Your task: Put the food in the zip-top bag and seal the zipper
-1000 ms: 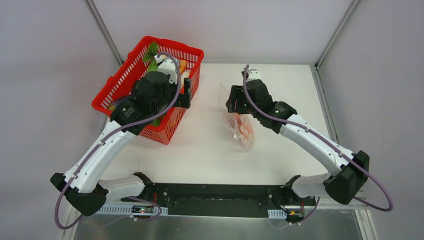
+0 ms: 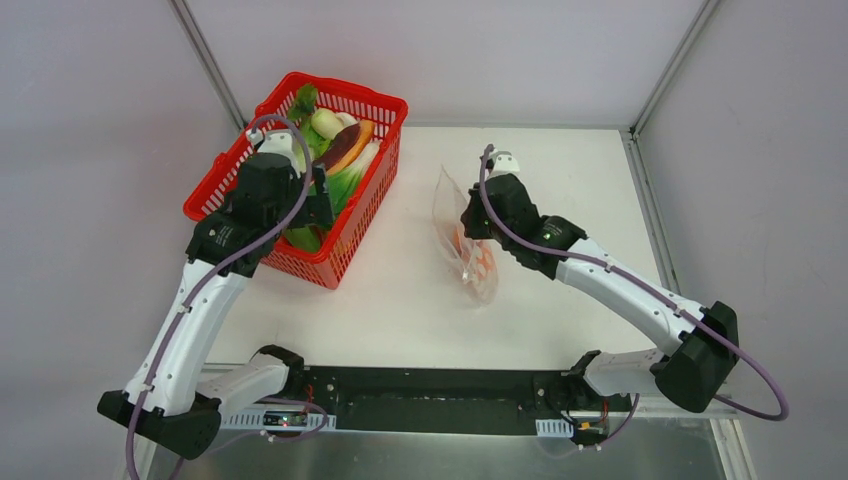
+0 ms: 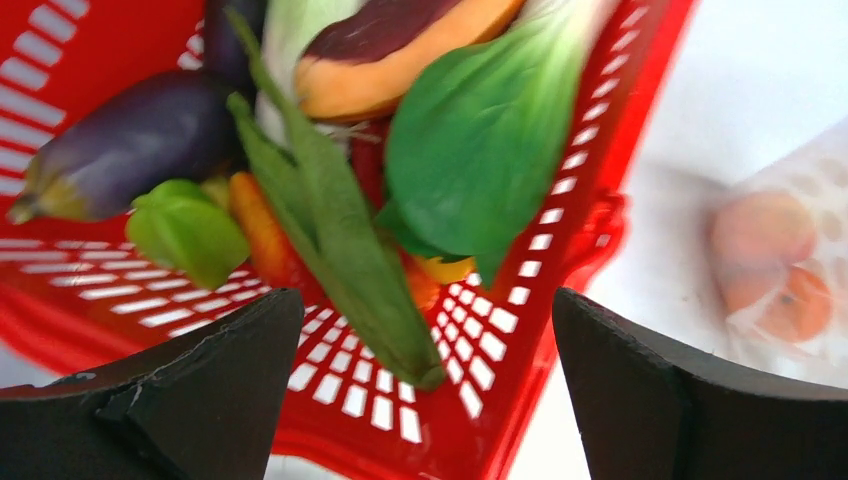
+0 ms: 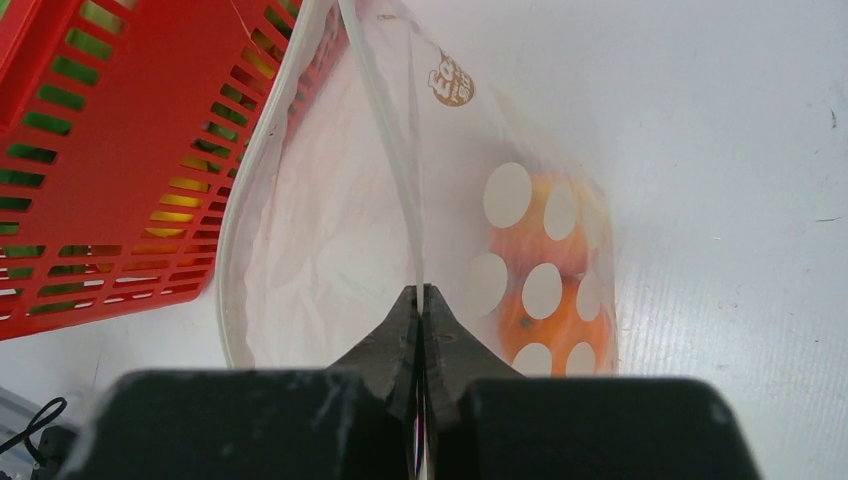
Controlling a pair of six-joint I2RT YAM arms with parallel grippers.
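A clear zip top bag (image 2: 450,225) lies on the white table right of the basket, with orange food (image 4: 548,260) visible through its spotted side. My right gripper is shut on one zipper edge of the bag; in the right wrist view that pale strip (image 4: 385,125) runs straight into the fingertips. The other edge (image 4: 240,210) bows away to the left, so the mouth gapes. My left gripper stands open above the red basket (image 2: 345,250), nothing between its fingers. Below it lie a green pod (image 3: 350,240), an eggplant (image 3: 140,140) and leafy greens (image 3: 480,140).
The basket's tall right wall (image 3: 640,110) stands between the left gripper and the bag. Free table lies in front of the bag and to its right (image 2: 590,180). Wall panels close off the back and sides.
My left gripper has moved left over the basket. The right gripper, wider a second ago, has closed on the bag's edge, and the bag has shifted slightly left.
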